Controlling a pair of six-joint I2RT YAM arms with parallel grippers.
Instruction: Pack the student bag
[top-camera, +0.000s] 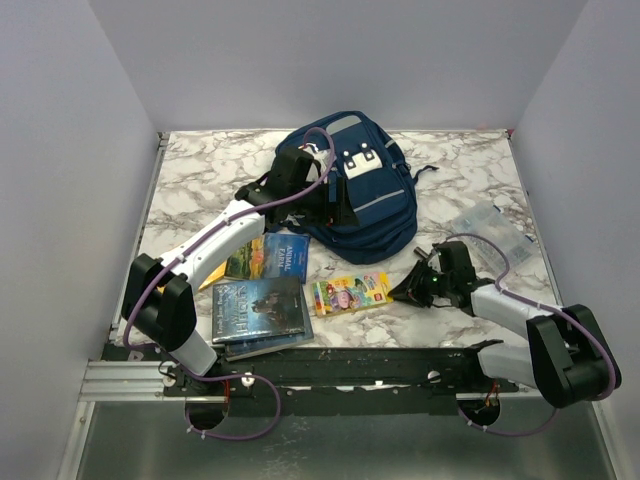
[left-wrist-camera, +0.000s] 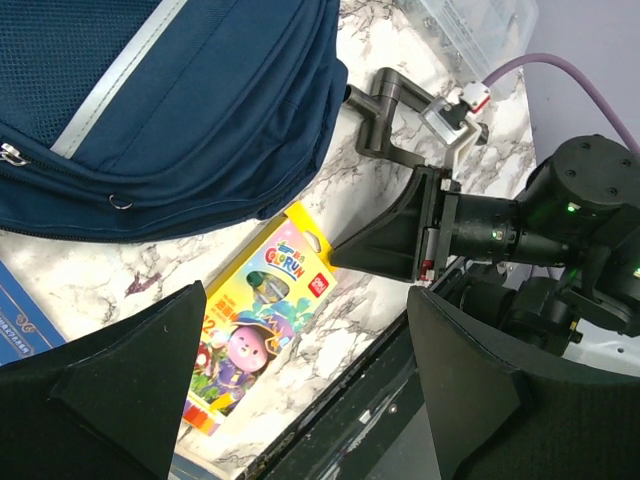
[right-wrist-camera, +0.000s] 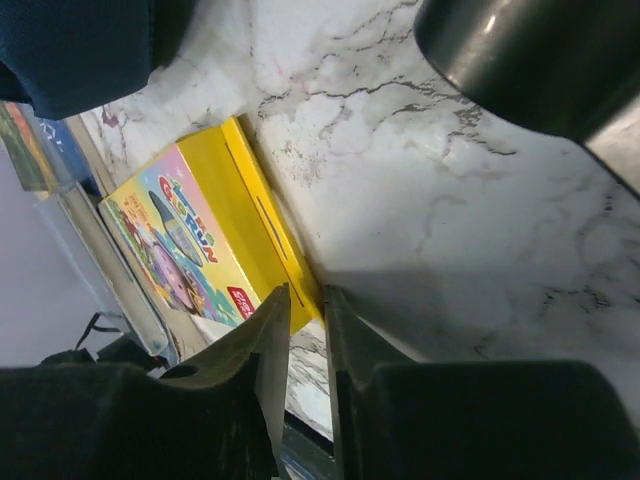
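A yellow crayon box (top-camera: 351, 294) with a colourful front lies flat on the marble table, askew to the front edge. My right gripper (top-camera: 396, 294) is down at the box's right end. In the right wrist view, its fingers (right-wrist-camera: 272, 345) are narrowly apart at the box's near yellow corner; whether they touch its sides is unclear. The dark blue backpack (top-camera: 385, 190) lies at the back middle. Over its left part hangs my left gripper (top-camera: 340, 205). The left wrist view shows that gripper's fingers (left-wrist-camera: 150, 380) wide apart with nothing between them.
Left of the box lie a large dark book (top-camera: 258, 308), a blue Animal Farm book (top-camera: 286, 256) and other books. A clear plastic case (top-camera: 492, 238) rests at the right. A dark grey pipe-like object lies on the marble between the backpack and that case.
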